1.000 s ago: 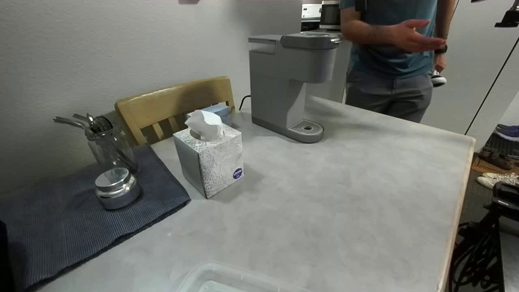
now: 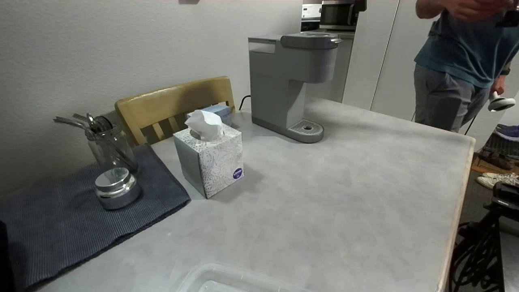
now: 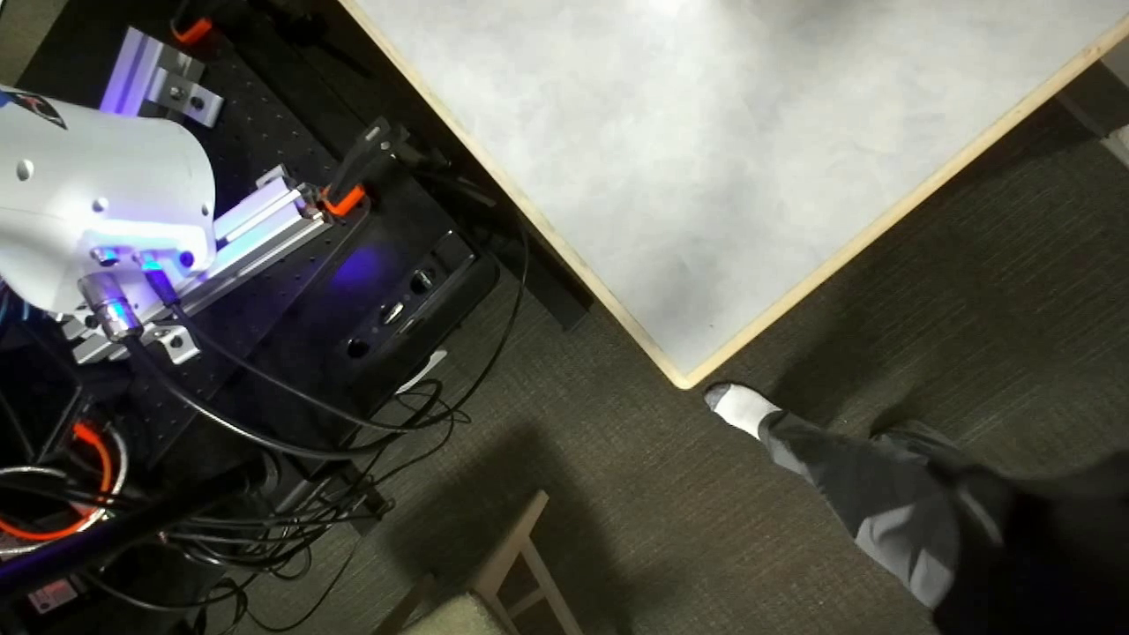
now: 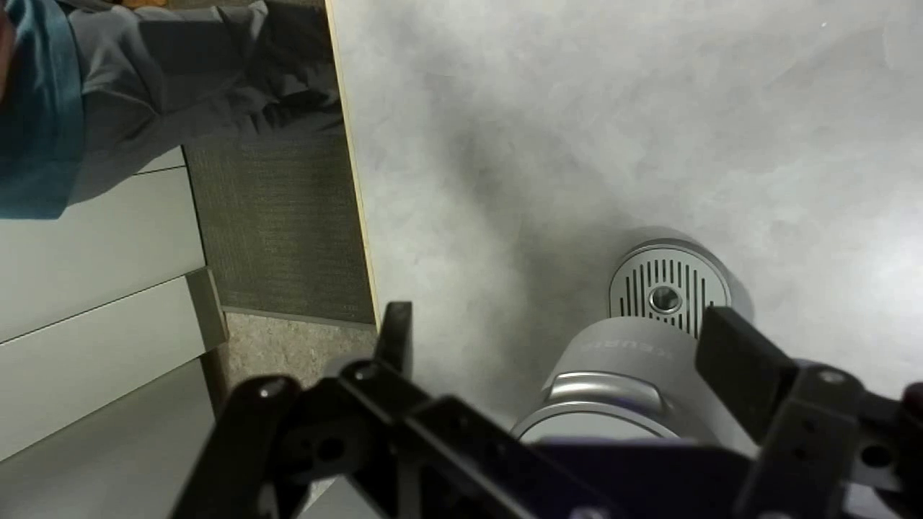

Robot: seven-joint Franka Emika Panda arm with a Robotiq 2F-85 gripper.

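My gripper is open in the wrist view, its two dark fingers wide apart with nothing held. Below it, the grey coffee maker (image 4: 619, 346) shows partly between and behind the fingers, its slotted drip tray (image 4: 640, 290) facing the bare tabletop. In exterior view 1 the same coffee maker (image 2: 292, 78) stands upright at the back of the table, apart from any gripper. A patterned tissue box (image 2: 221, 163) with a tissue sticking out stands nearer the camera.
On a dark blue mat (image 2: 58, 228) are a glass jar of utensils (image 2: 109, 148) and a silver-lidded jar (image 2: 116, 187). A clear container (image 2: 214, 270) shows at the bottom edge. The table's middle is clear. A person (image 2: 462, 63) stands beyond the table.
The person has moved to the right and turned. The coffee maker, tissue box and jars have not moved.
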